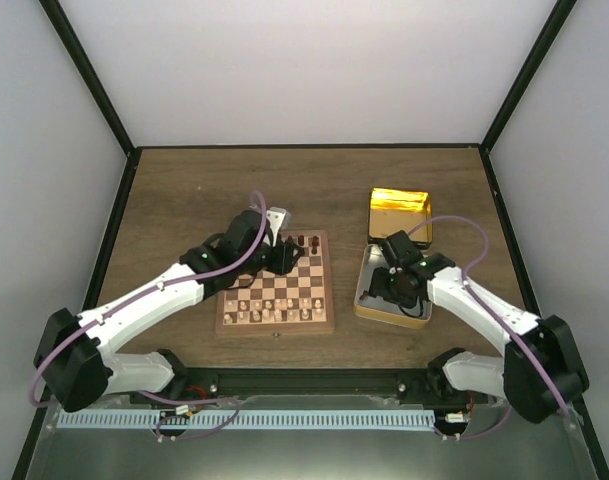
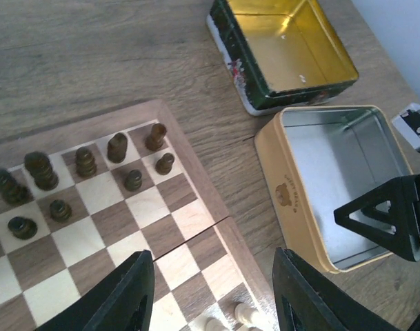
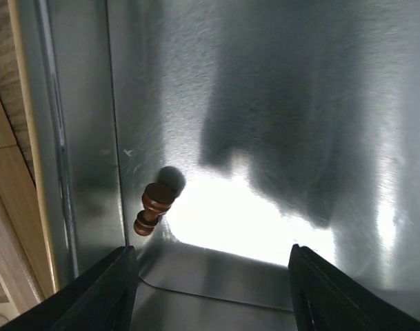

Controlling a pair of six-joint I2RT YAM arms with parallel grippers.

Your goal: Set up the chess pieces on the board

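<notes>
My left gripper hangs open over the chess board (image 2: 78, 252), its fingers empty. Dark pieces stand upright at the board's far side, among them one at the corner (image 2: 154, 137); white pieces show at the near side in the top view. My right gripper is open inside the grey metal box (image 3: 278, 83). A brown chess piece (image 3: 154, 203) lies on its side on the box floor near the wall, just ahead of its fingers, untouched.
A gold tin (image 1: 399, 215) sits behind the grey box. The box is just right of the board. Bare table surrounds them at the back and left.
</notes>
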